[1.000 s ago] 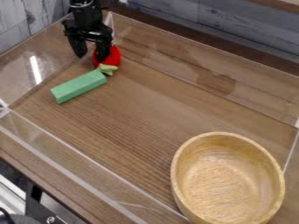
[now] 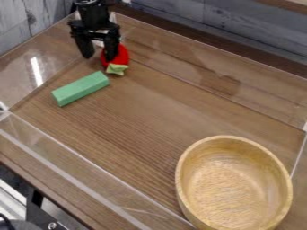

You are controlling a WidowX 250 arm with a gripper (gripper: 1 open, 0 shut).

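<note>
My black gripper (image 2: 95, 40) is at the top left, open, over and beside a red object (image 2: 115, 56) with a pale green end. The red object's left part is partly hidden by the fingers; whether they touch it I cannot tell. A green block (image 2: 81, 89) lies below them on the wooden table (image 2: 168, 117).
A large yellow round bowl (image 2: 232, 182) sits at the bottom right. Grey walls border the table at the back and upper left. The middle and upper right of the table are clear.
My gripper has moved slightly right, leaving more of the red object in view. The green block and bowl look unmoved.
</note>
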